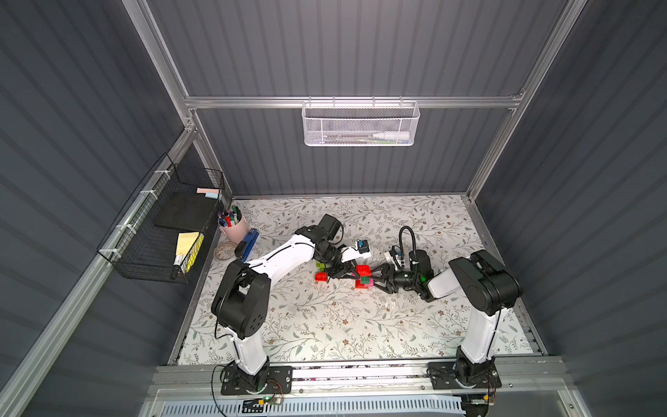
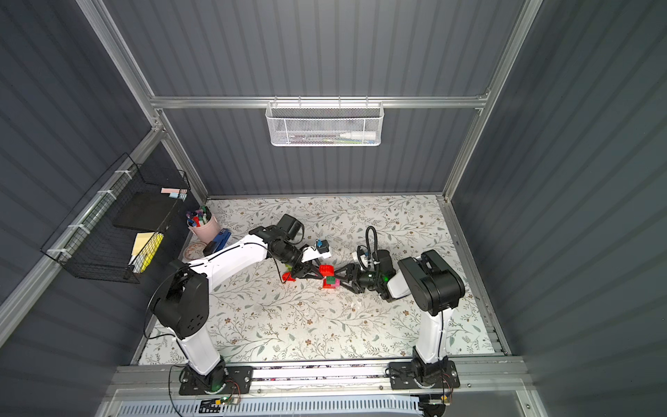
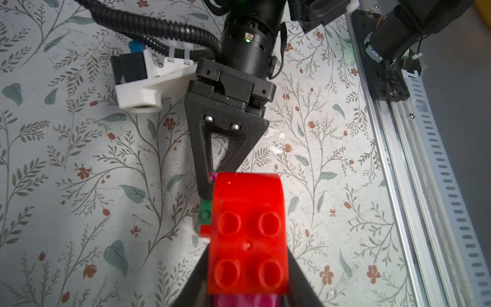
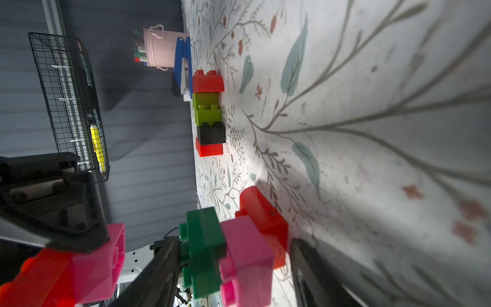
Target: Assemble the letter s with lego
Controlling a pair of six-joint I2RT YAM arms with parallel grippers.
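Note:
My left gripper [image 1: 347,271] is shut on a red brick [image 3: 248,245] with a pink brick [image 4: 97,266] attached, held over the table. Close by, at table level, a small cluster of a green brick [image 4: 204,250], a pink brick [image 4: 248,255] and a red brick [image 4: 260,209] lies between the fingers of my part-open right gripper; whether they touch it I cannot tell. In the right wrist view a row of red, olive and black bricks [image 4: 207,112] lies farther off on the table, partly hidden by the left arm in the top views.
A pen cup [image 1: 233,229] and a blue object [image 1: 246,243] stand at the back left of the table. A black wire basket [image 1: 159,229] hangs on the left wall, a white one [image 1: 359,121] on the back wall. The table's front is clear.

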